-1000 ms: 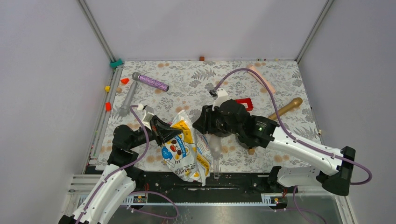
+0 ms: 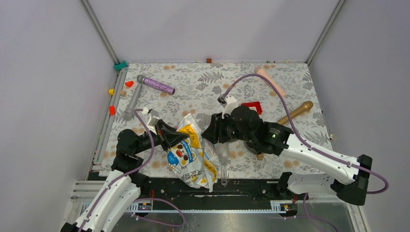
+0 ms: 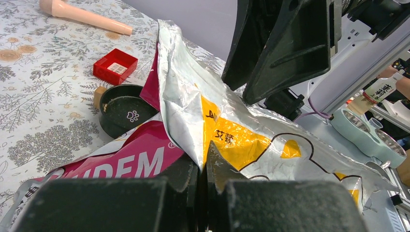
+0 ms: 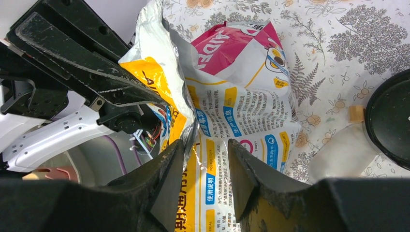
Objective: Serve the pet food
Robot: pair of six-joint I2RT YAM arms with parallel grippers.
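The pet food bag (image 2: 186, 162), white, yellow and magenta, hangs crumpled from my left gripper, which is shut on it near the top. My right gripper is part open beside the bag's upper fold; in the right wrist view one finger is at the fold's edge, and I cannot tell whether it touches. A black bowl with a paw print (image 3: 123, 116) sits on the table to the right of the bag, partly hidden by the right arm in the top view.
A red tray (image 3: 114, 67), a pale pink cylinder (image 2: 270, 79), a gold cylinder (image 2: 302, 108), a purple microphone (image 2: 157, 86) and a grey tube (image 2: 133, 101) lie around the table (image 2: 193, 77). The back middle is clear.
My right arm has moved slightly toward the front of the table. The left arm and bag look unchanged.
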